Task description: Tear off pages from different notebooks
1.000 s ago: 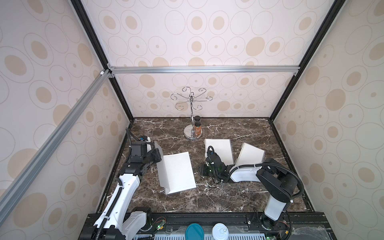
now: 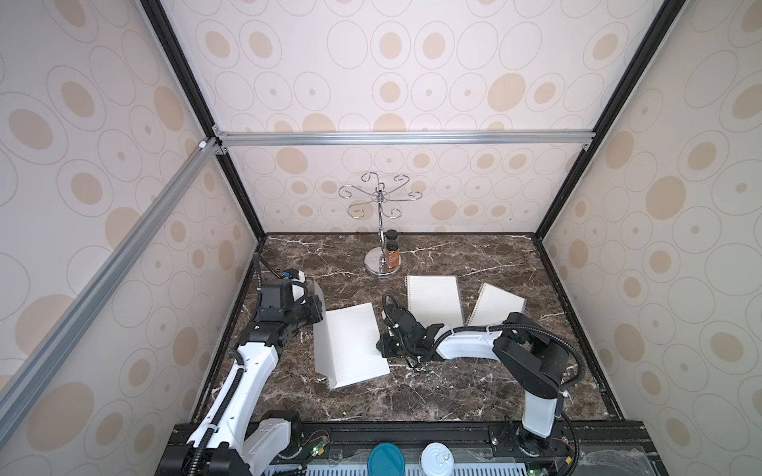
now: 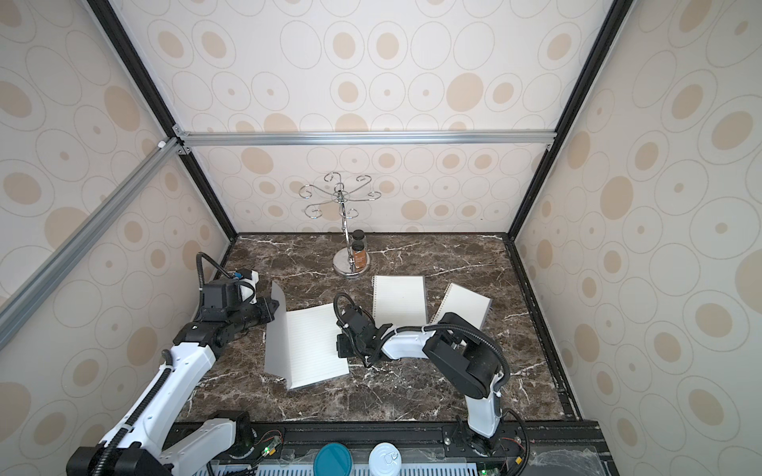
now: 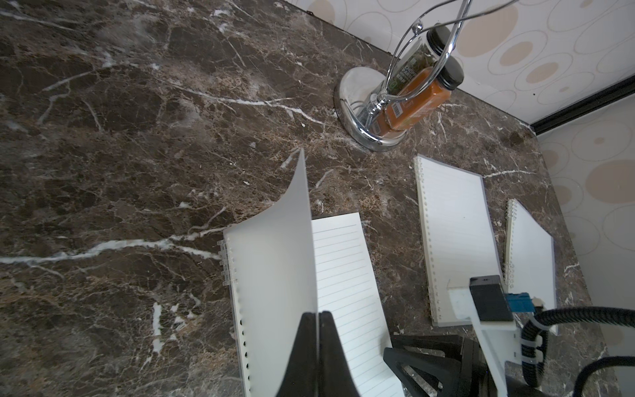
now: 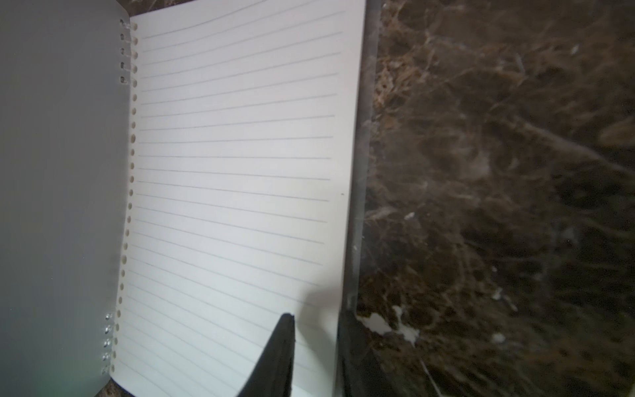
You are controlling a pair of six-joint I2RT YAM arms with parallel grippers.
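An open spiral notebook (image 2: 353,345) lies on the marble table, its lined page (image 5: 231,145) flat and its grey cover (image 5: 56,185) to the left. My left gripper is shut on that raised cover leaf (image 4: 271,278), holding it upright above the notebook. My right gripper is low at the lined page's right edge, its fingers straddling that edge and the clear backing beneath; how tightly they close is hard to see.
Two other notebooks (image 2: 433,298) (image 3: 464,305) lie at right. A chrome stand (image 2: 372,261) with two jars (image 4: 416,99) stands at the back. The table is clear at back left.
My right gripper has moved left from beside the notebook to the right edge of its lined page. The left arm is nearly unchanged.
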